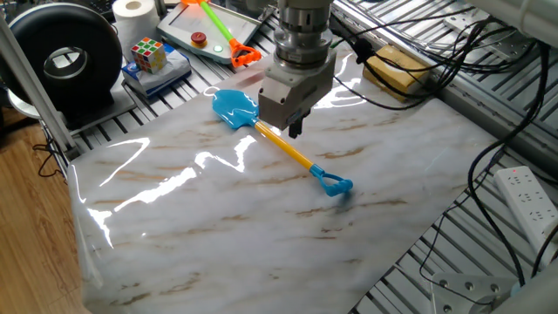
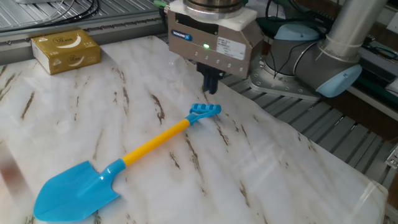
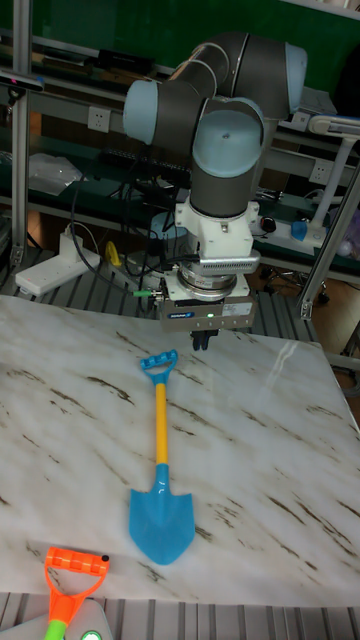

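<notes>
A toy shovel with a blue blade (image 1: 234,108), a yellow shaft (image 2: 155,144) and a blue handle (image 3: 159,363) lies flat on the marble-patterned table cover (image 1: 218,253). Above the cover hangs my gripper (image 2: 210,91), pointing down, clear of the shovel. In exterior view 2 it appears just behind the handle; in exterior view 3 it is to the right of the handle. Its dark fingers (image 3: 200,339) sit close together, shut, and nothing shows between them.
A yellow box (image 2: 66,51) rests at the cover's edge. Outside the cover are a puzzle cube (image 1: 149,54), a green-and-orange toy (image 1: 228,35), cables and a white power strip (image 1: 528,205). Much of the cover around the shovel is bare.
</notes>
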